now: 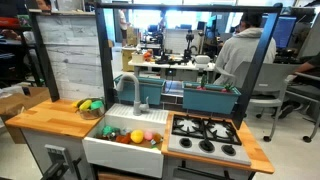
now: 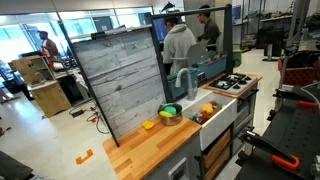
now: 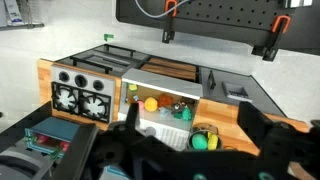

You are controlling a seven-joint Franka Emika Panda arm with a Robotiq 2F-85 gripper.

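In the wrist view my gripper is open high over the toy kitchen, its dark fingers wide apart with nothing between them. Below the gap, a white sink [image 1: 110, 153] holds several colourful toy foods [image 3: 165, 102], red, orange, yellow and green. A metal pot [image 2: 171, 117] with green and yellow items in it stands on the wooden counter [image 1: 50, 118] beside the sink. One yellow item [image 2: 148, 125] lies by the pot. On the sink's other side is a stove [image 1: 207, 135] with black grates. The gripper is hard to make out in the exterior views.
A grey faucet [image 1: 137, 93] rises behind the sink, and blue bins [image 1: 210, 98] hang on the rail at the back. A white plank wall [image 2: 125, 90] and dark frame posts bound the counter. Bare wood lies left of the pot.
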